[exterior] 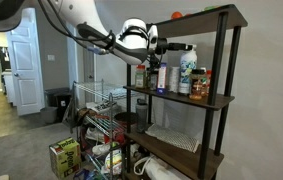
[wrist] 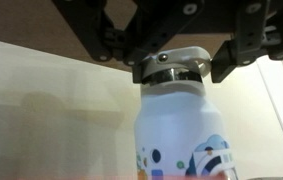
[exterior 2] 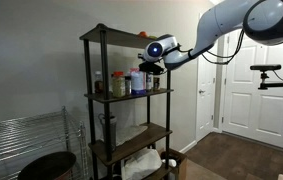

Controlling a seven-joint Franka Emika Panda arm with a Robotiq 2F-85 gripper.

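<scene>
A white bottle with a coloured dotted print (wrist: 179, 130) fills the lower middle of the wrist view, its pale cap (wrist: 176, 58) uppermost. My gripper is shut on that cap, one finger to each side. In exterior view 1 the patterned bottle (exterior: 188, 72) is upright at the upper shelf, below the dark gripper (exterior: 186, 47). Whether its base touches the shelf board is hard to tell.
Jars (exterior: 201, 84) and other containers crowd the upper shelf (exterior: 186, 98) close around the bottle. A top board (exterior: 206, 20) lies just above the gripper. Dark posts (exterior: 231, 70) stand at the shelf's corners.
</scene>
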